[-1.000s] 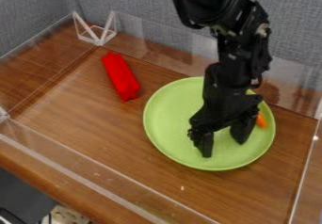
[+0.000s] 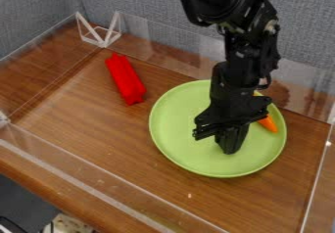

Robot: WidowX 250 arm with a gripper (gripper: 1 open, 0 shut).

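Note:
My gripper [image 2: 228, 137] is low over a light green plate [image 2: 181, 143] on the right of the wooden table, its fingers shut, with nothing visible between them. An orange object [image 2: 268, 121], partly hidden by the black arm, lies on the plate's right side, just right of the gripper.
A red block [image 2: 125, 79] lies to the plate's upper left. A white wire-like frame [image 2: 100, 35] stands at the back left corner. The table's left and front are clear; a grey padded wall runs behind.
Compared with a second ago, when the fingers stood spread apart on the plate, the gripper has shut. The gripper's fingers have closed since about a second ago.

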